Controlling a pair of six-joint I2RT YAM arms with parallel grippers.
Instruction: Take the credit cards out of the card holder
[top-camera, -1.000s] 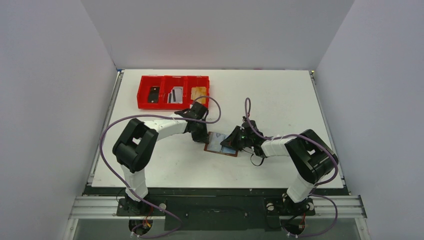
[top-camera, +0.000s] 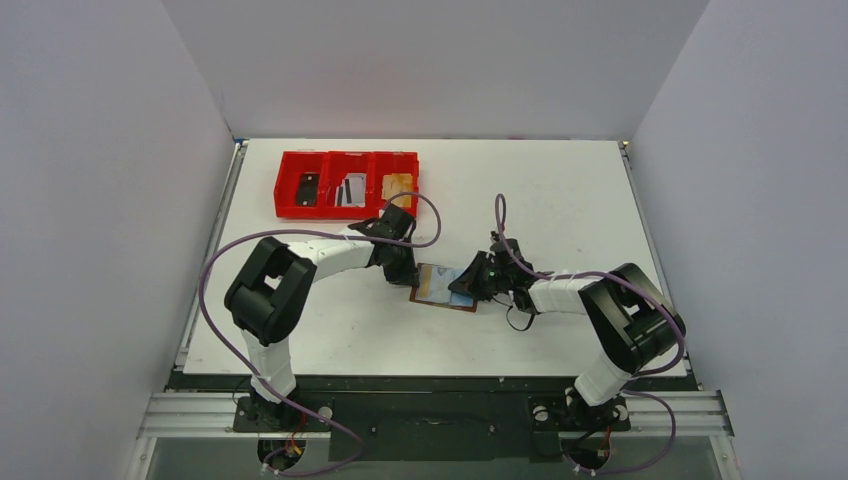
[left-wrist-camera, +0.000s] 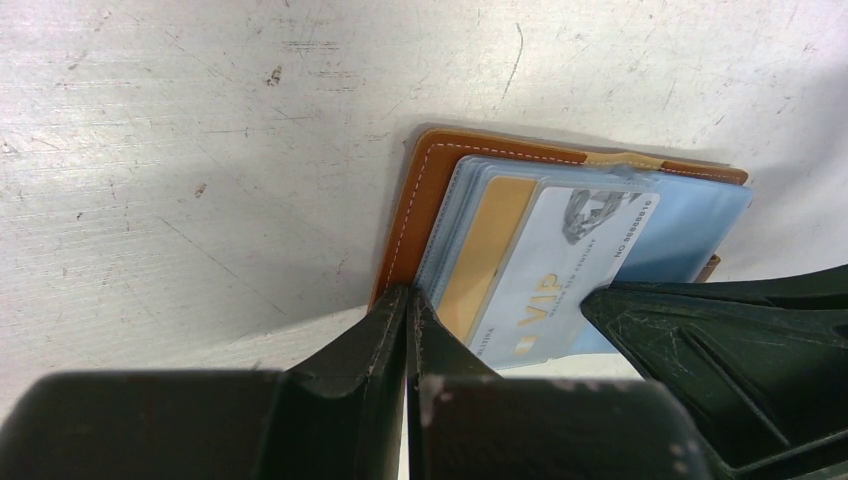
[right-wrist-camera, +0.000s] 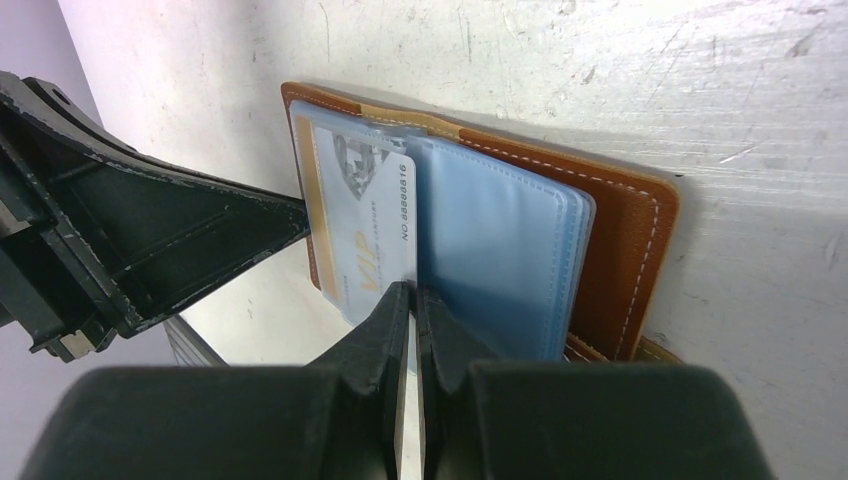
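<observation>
The brown card holder (left-wrist-camera: 420, 205) lies open on the table, its clear bluish sleeves (right-wrist-camera: 500, 215) showing. A white VIP card (left-wrist-camera: 570, 265) sits partly slid toward the right, baring a strip of a gold card (left-wrist-camera: 483, 255) underneath. My right gripper is shut at the white card's right edge, which seems pinched between its fingertips. My left gripper is shut with its tips down at the holder's left border by the sleeves; whether any thin layer lies between them is hidden.
A red tray (top-camera: 328, 209) with three compartments stands at the back left; dark, white-grey and gold cards lie in them. Both grippers are close together over the holder. Free table (top-camera: 530, 190) stretches behind and to the right.
My right gripper has moved slightly right, and the white card has slid the same way, uncovering the gold strip at left. The left arm looks still.
</observation>
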